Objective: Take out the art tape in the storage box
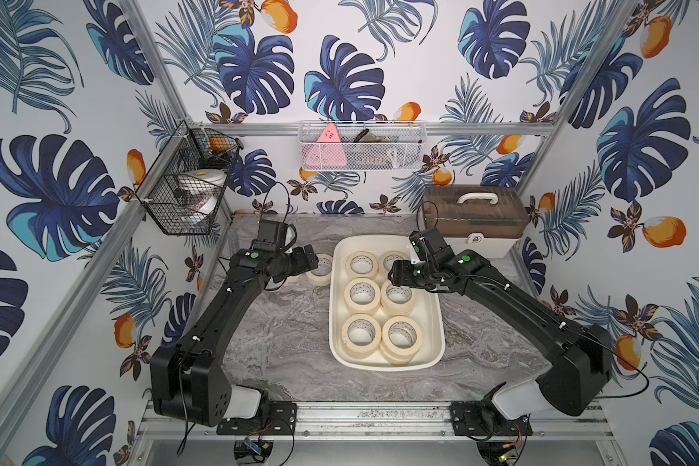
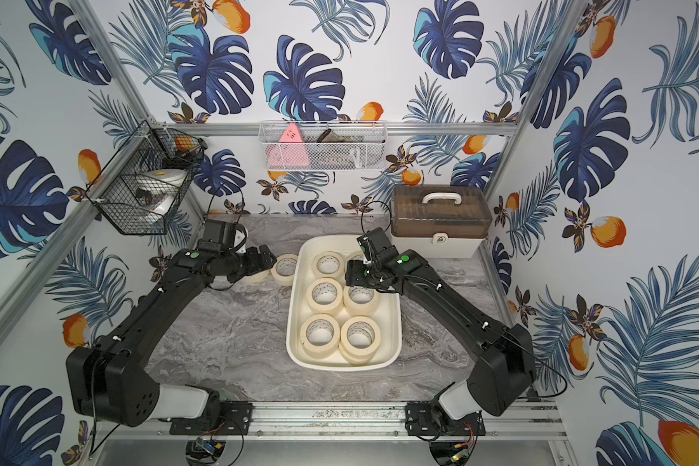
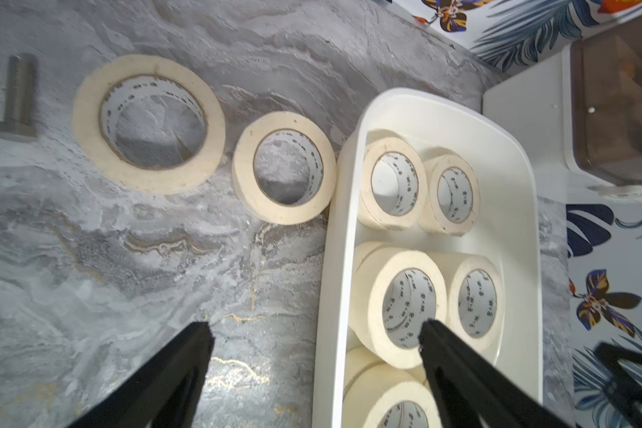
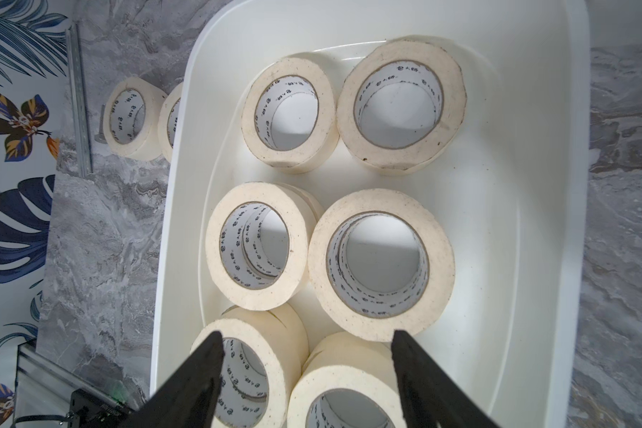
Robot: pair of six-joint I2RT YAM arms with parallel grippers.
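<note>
Rolls of beige masking tape (image 1: 345,330) fill the white tray (image 1: 335,322) in a 2-by-3 layout, some stacked in pairs. Two rolls lie flat on the marble left of the tray, a larger one (image 3: 92,121) and a smaller one (image 3: 249,192), nearest the rim. My left gripper (image 1: 303,260) is open above the table beside them, fingers empty. My right gripper (image 1: 402,272) hangs open over the middle and back of the tray, with nothing between its fingers.
A lidded box with brown top (image 1: 473,213) stands at the back right. A bolt (image 3: 20,100) lies left of the loose rolls. Wire baskets hang at the left (image 1: 171,202) and back (image 1: 365,163). The front-left marble is clear.
</note>
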